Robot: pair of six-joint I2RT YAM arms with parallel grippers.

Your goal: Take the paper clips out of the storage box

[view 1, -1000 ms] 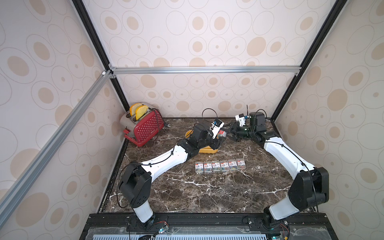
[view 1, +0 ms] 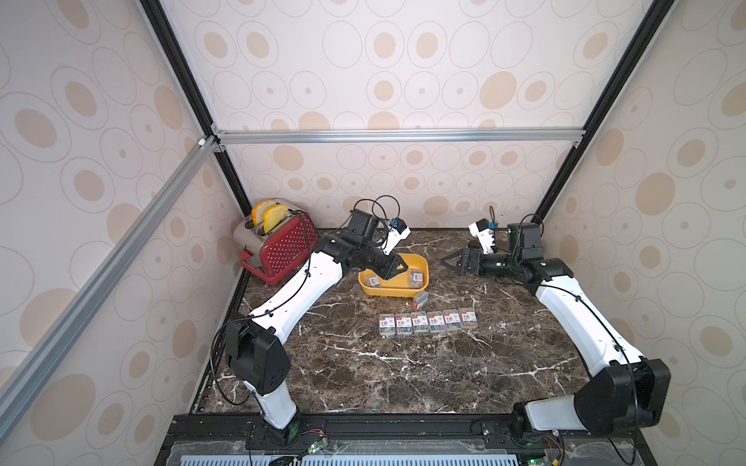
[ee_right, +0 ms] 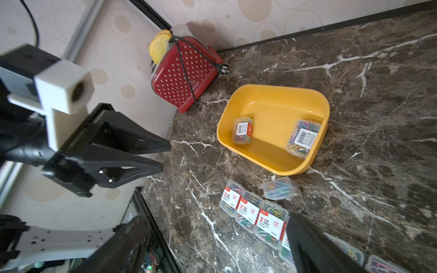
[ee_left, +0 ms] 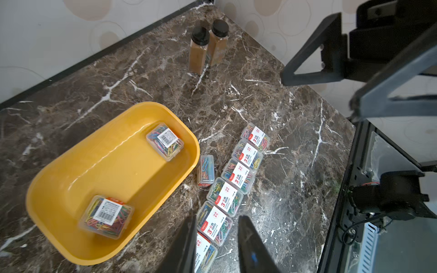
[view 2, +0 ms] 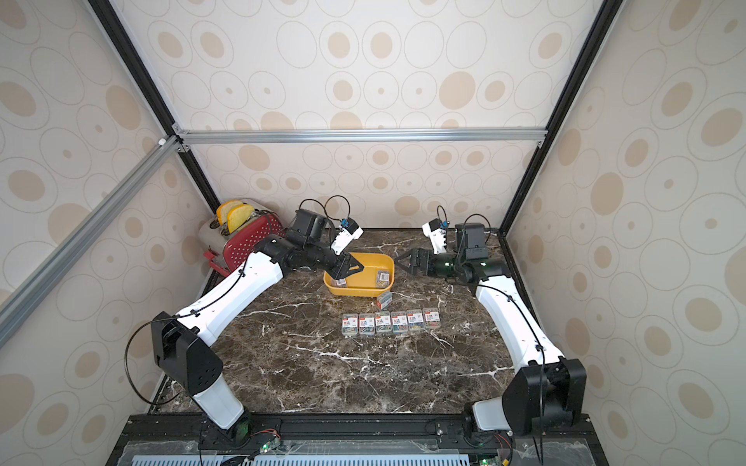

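The yellow storage box [ee_left: 91,159] holds two small cases of paper clips [ee_right: 304,138]. A loose case [ee_right: 280,188] lies just outside its front edge, behind a row of several cases [view 1: 419,321]. My left gripper [view 1: 398,265] is above the box; I see no case between its fingers and cannot tell how far they are closed. My right gripper [view 1: 450,261] stands open and empty, right of the box and above the table.
A red toaster [view 1: 278,247] with yellow bread slices stands at the back left. Two bottles [ee_left: 199,52] stand at the back right. The front of the table is clear.
My grippers have drawn apart, the left leftward and the right rightward. The case that was up between them is gone from there; a case now lies in front of the box.
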